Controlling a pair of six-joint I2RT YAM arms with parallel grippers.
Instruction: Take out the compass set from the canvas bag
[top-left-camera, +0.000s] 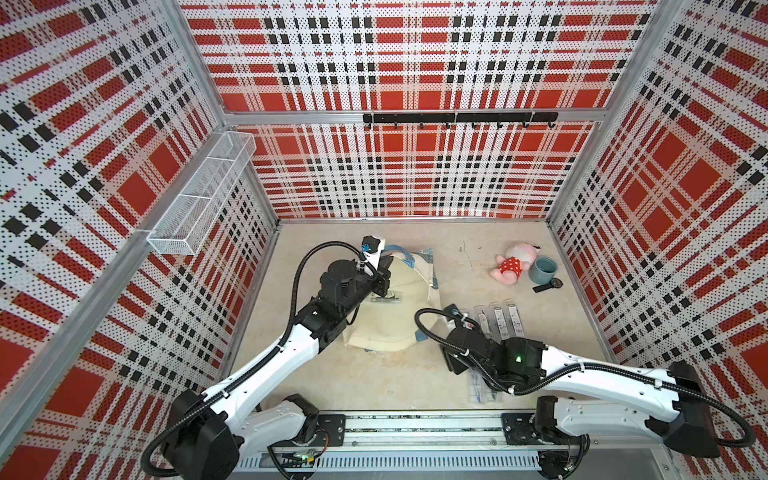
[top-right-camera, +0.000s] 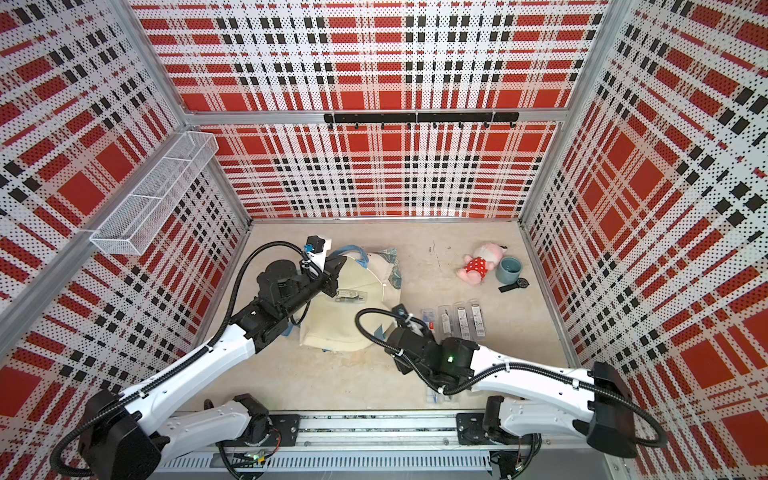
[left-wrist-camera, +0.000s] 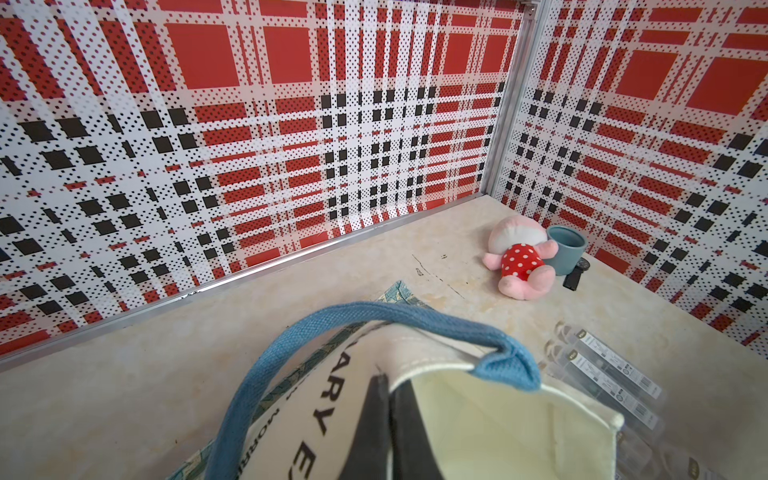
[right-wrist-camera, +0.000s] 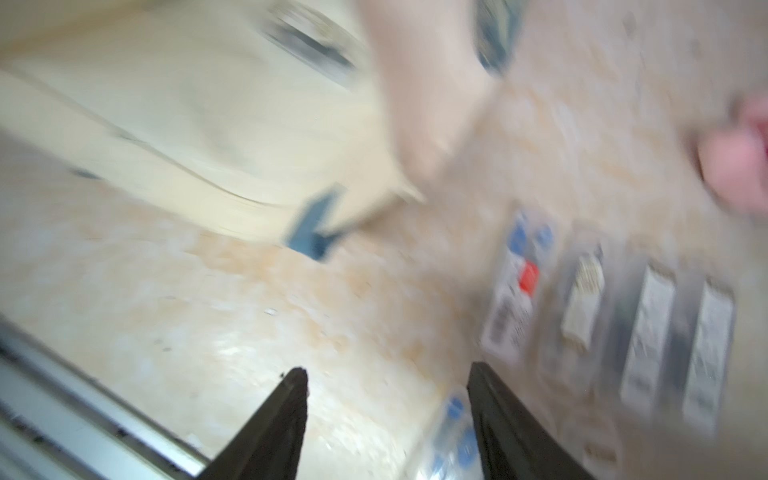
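Note:
The canvas bag lies on the table, its cream inside showing and a blue handle at the back. My left gripper is shut at the bag's printed top edge, its fingertips against the fabric; how much lies between them is hidden. Inside the bag, a clear slim case lies near that gripper. My right gripper stands open above the table right of the bag, nothing visible between its fingers; its view is blurred. Several clear cases with labels lie beside it.
A pink plush toy, a teal cup and a black watch-like item sit at the back right. A wire basket hangs on the left wall. Bare table shows at front centre and back.

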